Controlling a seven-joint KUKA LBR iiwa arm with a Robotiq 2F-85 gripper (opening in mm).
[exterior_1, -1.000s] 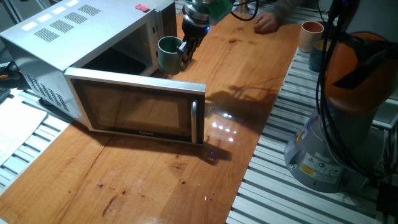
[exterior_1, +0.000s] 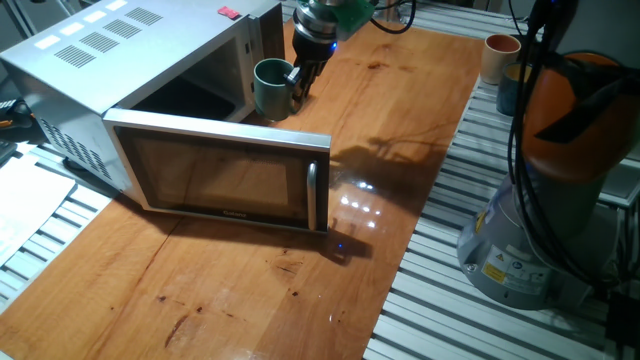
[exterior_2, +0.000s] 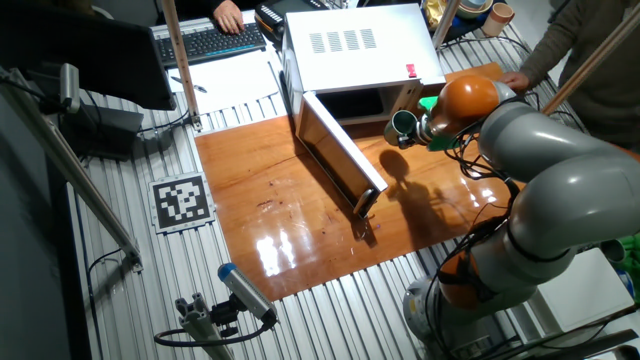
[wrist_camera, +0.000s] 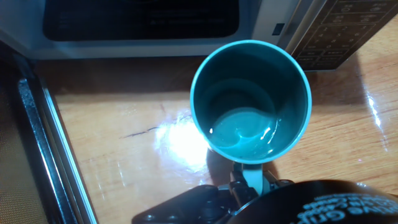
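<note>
A green mug (exterior_1: 272, 90) hangs upright above the wooden table, in front of the microwave's opening. My gripper (exterior_1: 297, 84) is shut on the mug's handle (wrist_camera: 253, 177). Seen from the wrist, the mug (wrist_camera: 250, 102) has its mouth toward the camera and looks empty, apart from bright reflections at the bottom. The silver microwave (exterior_2: 352, 45) stands with its door (exterior_1: 222, 172) swung wide, and its dark cavity (wrist_camera: 142, 18) lies just beyond the mug. The fingertips are partly hidden behind the handle and the gripper's body.
The open door (exterior_2: 340, 153) juts out over the table beside the mug. An orange-brown cup (exterior_1: 499, 58) and a dark blue cup (exterior_1: 513, 88) stand near the robot's base. The front of the wooden table (exterior_1: 250, 290) is clear. A person's hand (exterior_2: 515, 82) rests at the table's far edge in exterior view 2.
The person's hand at the table's far edge has withdrawn out of exterior view 1. The arm, mug and microwave door look unmoved.
</note>
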